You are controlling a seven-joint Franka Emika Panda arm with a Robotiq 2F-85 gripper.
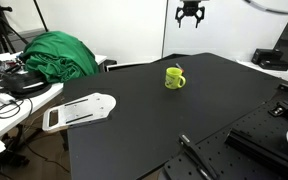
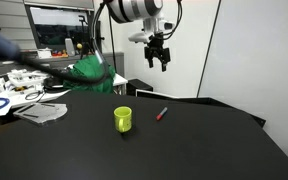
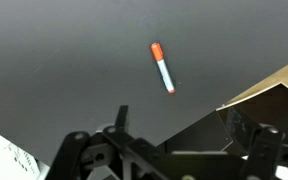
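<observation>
A red-capped marker with a white barrel (image 3: 166, 76) lies on the dark table, also seen as a small reddish stick (image 2: 162, 114) in exterior view 2. Close to it stands a yellow-green mug (image 1: 173, 80), upright, its handle (image 2: 125, 125) turned toward that second camera. High above the far part of the table hangs my gripper (image 1: 188, 20), pointing down. Its two fingers are spread, with nothing between them. The wrist view looks down on the marker, ahead of the open gripper; the mug is outside that view.
A white tray-like board (image 1: 80, 111) lies at the table's left edge. Green cloth (image 1: 60, 57) is heaped behind it on a side bench. A white panel (image 2: 194, 78) stands behind the table. Much of the dark tabletop (image 1: 134, 125) is bare.
</observation>
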